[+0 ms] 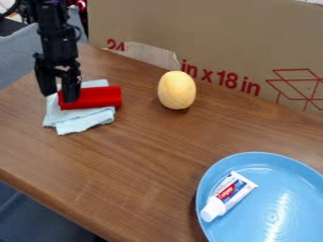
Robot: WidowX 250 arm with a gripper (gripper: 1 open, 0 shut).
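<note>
My black gripper [59,77] is at the upper left of the camera view, lowered at the left end of a red block [96,97], its fingers open. The red block lies on a folded light blue cloth [71,122] on the wooden table. Whether the fingers touch the block or the cloth I cannot tell.
A yellow egg-shaped object [177,90] stands behind and right of the cloth. A blue plate [278,213] holding a toothpaste tube [229,194] is at the lower right. A cardboard wall [240,38] closes the back. The middle of the table [145,165] is clear.
</note>
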